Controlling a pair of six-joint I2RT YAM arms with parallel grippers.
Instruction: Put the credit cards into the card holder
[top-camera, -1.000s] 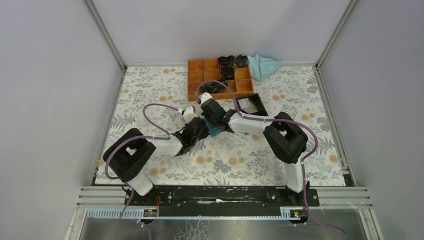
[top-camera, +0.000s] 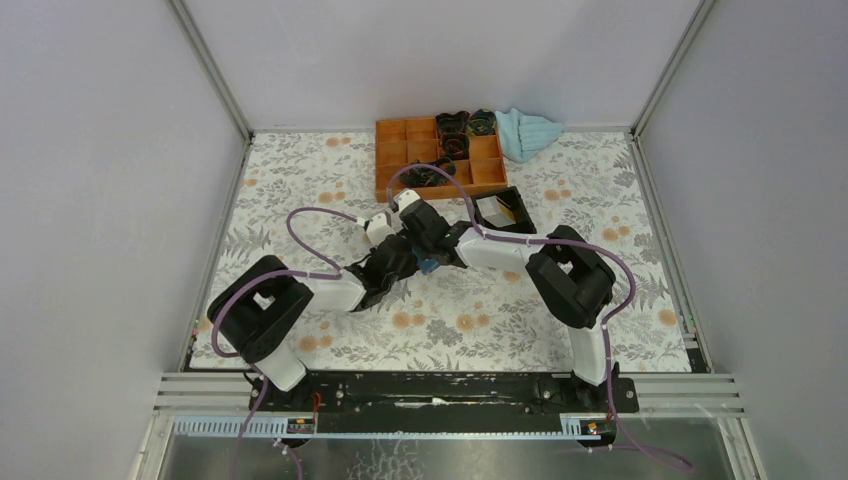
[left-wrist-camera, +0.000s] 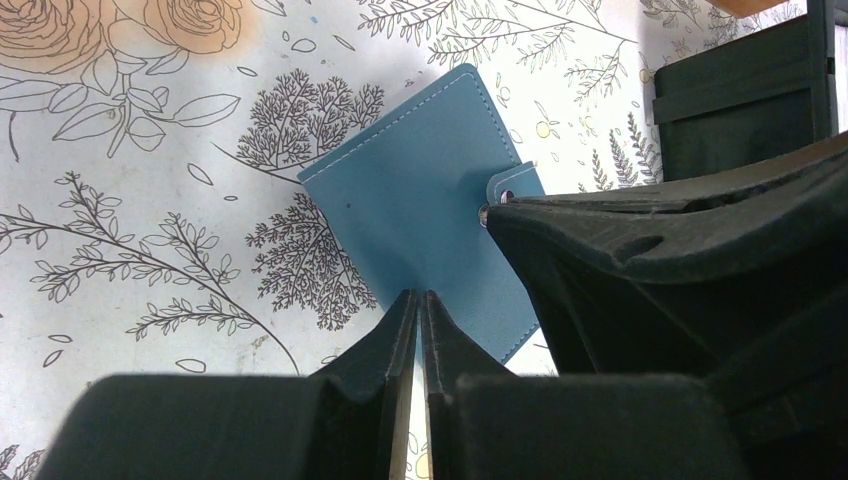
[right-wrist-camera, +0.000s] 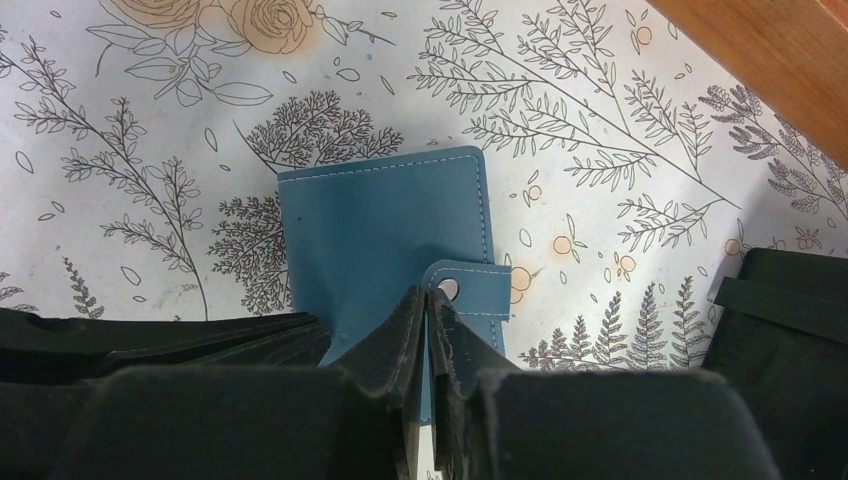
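A blue card holder (right-wrist-camera: 385, 215) with stitched edges lies on the patterned tabletop, its small snap flap (right-wrist-camera: 485, 287) at one side. My right gripper is shut at the rounded end of that flap, the flap's edge between its fingertips. My left gripper is over the holder (left-wrist-camera: 415, 170), its fingers a narrow gap apart with nothing visibly gripped. In the top view, only a bit of the holder (top-camera: 428, 266) shows between the two arms. No credit card can be made out.
A black box (top-camera: 523, 217) with a pale item (top-camera: 494, 212) inside stands right of the right gripper. Behind are an orange compartment tray (top-camera: 391, 153) with dark items and a light blue cloth (top-camera: 527, 134). The front tabletop is clear.
My right gripper has shifted slightly left and toward the front, covering more of the card holder in the top view. The left arm looks nearly still.
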